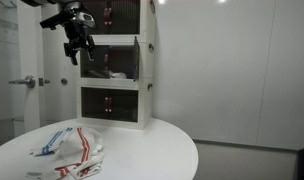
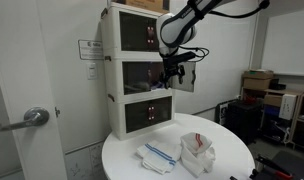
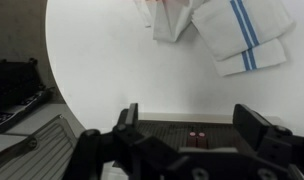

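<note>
My gripper point(image 1: 82, 54) hangs open in the air in front of the stacked cabinet, high above the table, with nothing visible between its fingers. The wrist view looks down past the spread fingers point(image 3: 129, 118) onto the table and the two cloths. On the round white table point(image 2: 132, 172) lie two cloths: one white with blue stripes point(image 2: 157, 155), fairly flat, and one white with red stripes point(image 2: 197, 152), crumpled. The cabinet's middle compartment point(image 1: 107, 60) stands with its door point(image 1: 137, 62) swung out; a pale item point(image 1: 117, 74) lies inside, too small to identify.
Dark-fronted compartments above and below the middle one point(image 2: 147, 115) look shut. The right part of the table is bare. A shelf unit with boxes point(image 2: 272, 90) and a dark chair point(image 2: 277, 165) stand farther right.
</note>
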